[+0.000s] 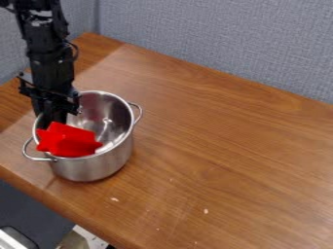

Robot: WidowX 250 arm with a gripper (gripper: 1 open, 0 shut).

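A steel pot (101, 163) with two wire handles stands near the left edge of the wooden table. Inside it, against its left side, lies a red object (68, 142). My black gripper (53, 105) is at the pot's upper left rim, just above the red object. Its fingertips are dark and small in view, so I cannot tell whether they are open or shut, or touching anything.
The table (228, 156) is bare to the right and behind the pot. A grey wall runs along the back. A dark area lies beyond the table's lower left edge.
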